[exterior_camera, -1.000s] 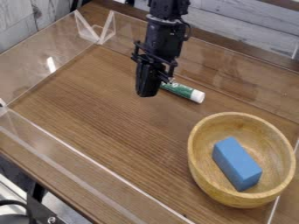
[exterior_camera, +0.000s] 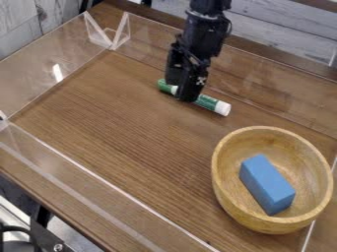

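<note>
My black gripper hangs from the arm at the top centre, over a green tube with a white cap that lies diagonally on the wooden table. The fingers reach down at the tube's middle and left part, open; whether they touch it is hard to tell.
A yellow bowl holding a blue block sits at the lower right. The left and middle of the table are clear. Clear plastic walls edge the table on the left.
The gripper has moved back and to the right, from over the tube's left end to over its middle.
</note>
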